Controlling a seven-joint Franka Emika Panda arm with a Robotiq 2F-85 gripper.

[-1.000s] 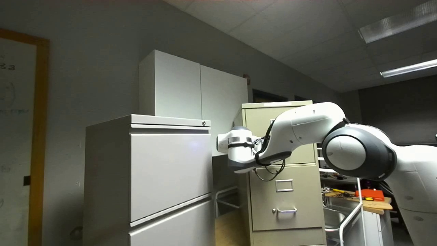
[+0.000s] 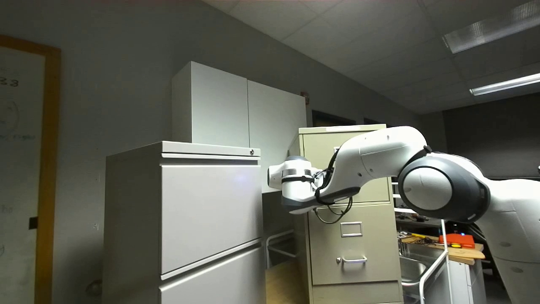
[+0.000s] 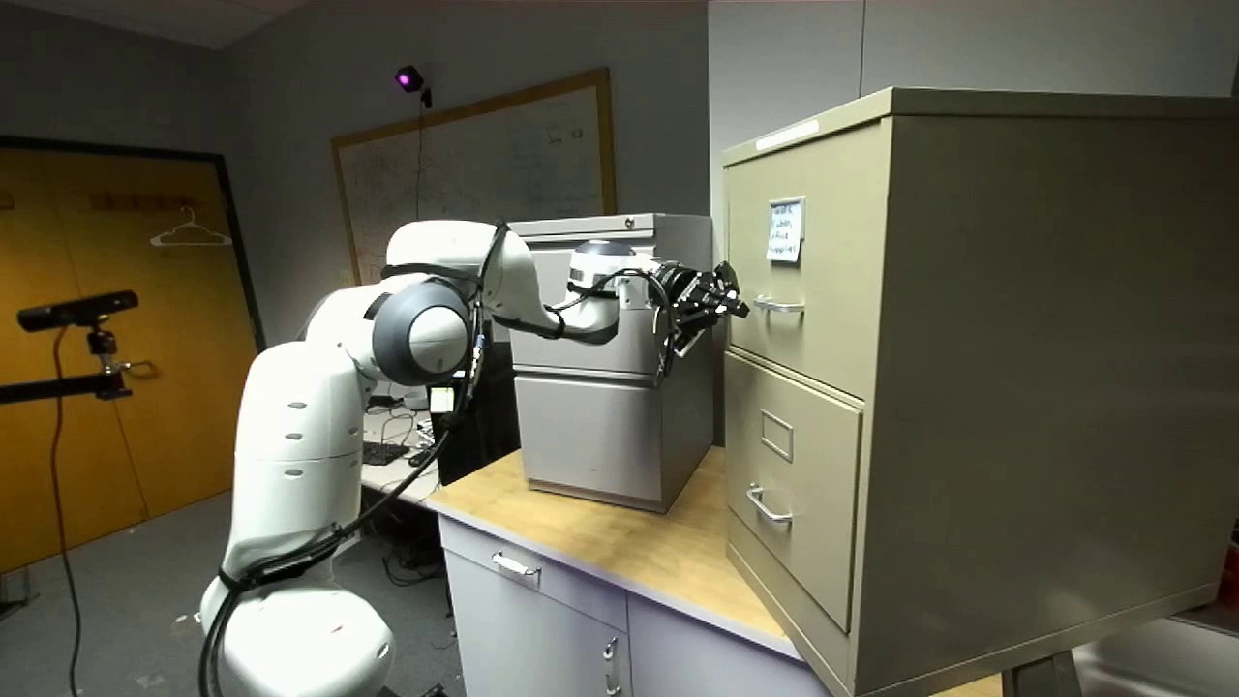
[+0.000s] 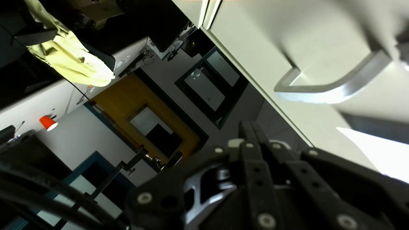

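Observation:
A tan filing cabinet (image 3: 1022, 348) stands on the right in exterior view 2. Its upper drawer bears a silver bar handle (image 3: 780, 306) below a paper label (image 3: 785, 230). Just left of that handle is my black gripper (image 3: 740, 292), close to the drawer front. The wrist view shows a curved metal handle (image 4: 329, 94) on the pale cabinet face, up and to the right of my gripper. The fingers are together, with nothing visible between them and a gap to the handle. In exterior view 1, the arm hides the gripper.
A grey filing cabinet (image 3: 587, 430) stands behind the arm on the wooden counter (image 3: 558, 523). The tan cabinet's lower drawer has its own handle (image 3: 767, 505). White wall cupboards (image 2: 276, 119) hang behind both cabinets. A strip of counter between the cabinets is bare.

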